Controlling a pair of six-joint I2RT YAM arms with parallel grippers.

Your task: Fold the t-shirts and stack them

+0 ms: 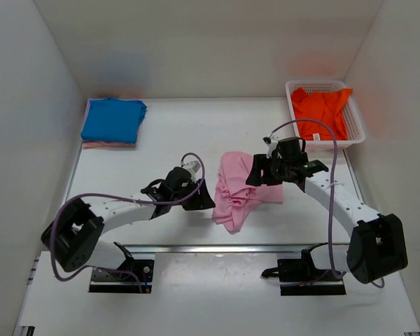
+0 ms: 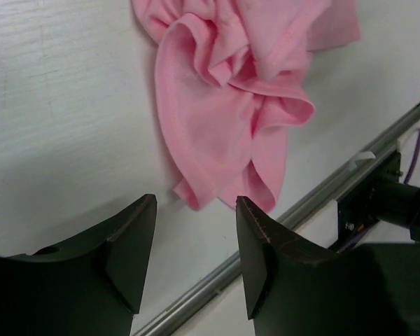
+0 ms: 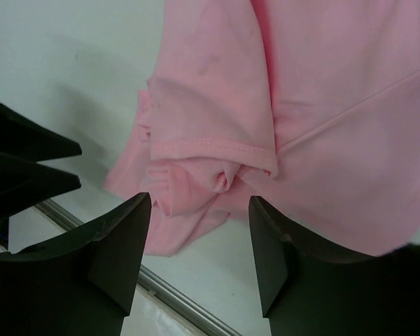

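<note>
A crumpled pink T-shirt lies on the table just right of centre, also filling much of both wrist views. My left gripper is open at the shirt's left side; in the left wrist view the shirt lies just beyond its open fingers. My right gripper is open over the shirt's upper right part, with nothing held. A stack of folded shirts, blue on top of pink, sits at the back left.
A white basket holding orange cloth stands at the back right. The table is bare at the back centre and around the front left. A metal rail runs along the front edge.
</note>
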